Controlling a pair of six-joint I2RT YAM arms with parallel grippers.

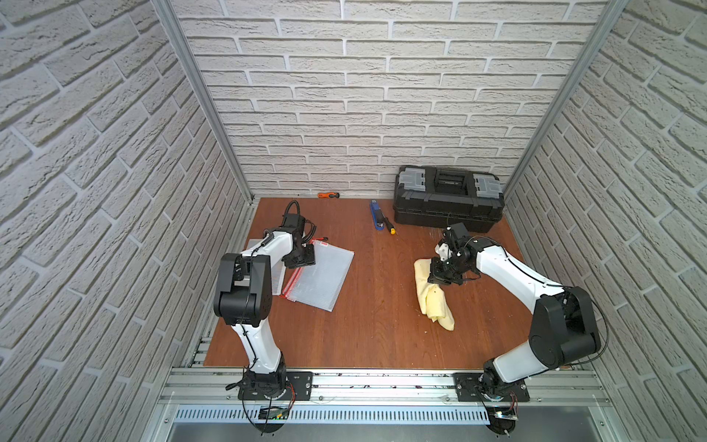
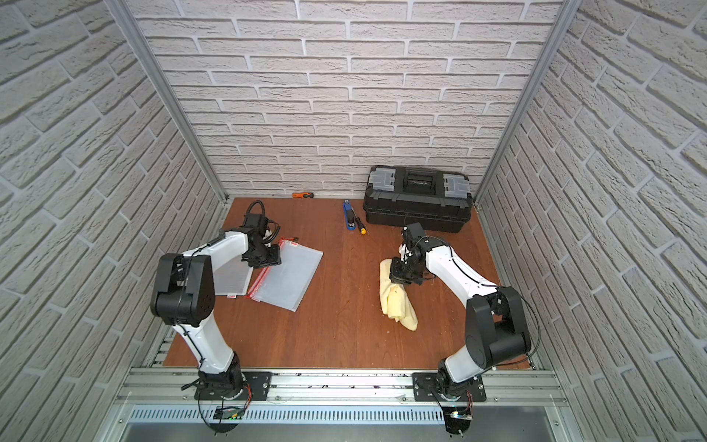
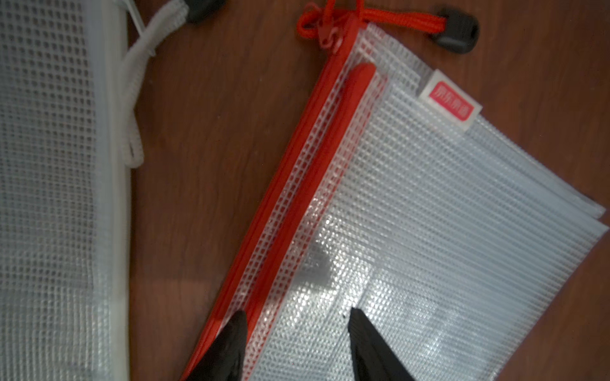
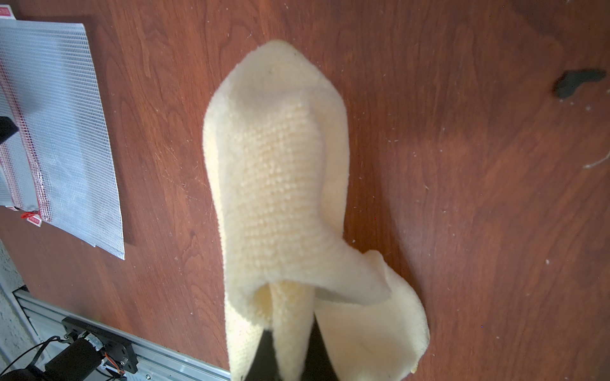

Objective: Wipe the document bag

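Observation:
A translucent mesh document bag (image 1: 324, 283) with red zipper strips and a red cord lies on the left of the table. My left gripper is over it, fingers apart with nothing held between them. A second pale mesh bag (image 3: 57, 190) lies to its left. On the right, a folded cream cloth (image 4: 273, 158) lies under my right gripper, which is shut on a strip of it.
A black toolbox (image 1: 447, 199) stands at the back right, with blue and black tools (image 1: 377, 215) beside it and an orange screwdriver (image 1: 327, 195) at the back edge. The middle foreground is clear.

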